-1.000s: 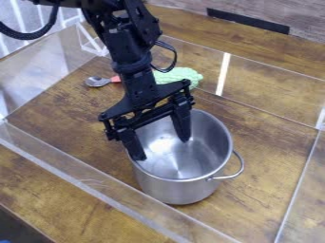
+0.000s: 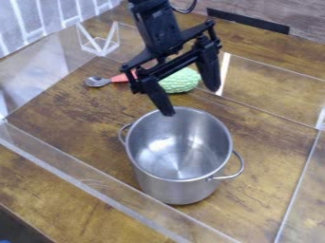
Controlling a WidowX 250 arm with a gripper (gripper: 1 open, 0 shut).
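Observation:
My black gripper (image 2: 185,89) hangs open above the back rim of a stainless steel pot (image 2: 178,178), its two fingers apart. The pot stands upright on the wooden surface with a loop handle on either side, and its visible inside is empty. Behind the gripper, partly hidden by it, lies a pale green textured object (image 2: 180,81). A utensil with a silver spoon end (image 2: 97,82) and a red handle (image 2: 120,79) lies to its left.
Clear transparent panels border the wooden surface (image 2: 61,114) at the front and sides. Bare wood lies left and right of the pot.
My gripper has risen up and away from the pot's interior, where it was a second ago, to above its back rim. The pot looks unmoved.

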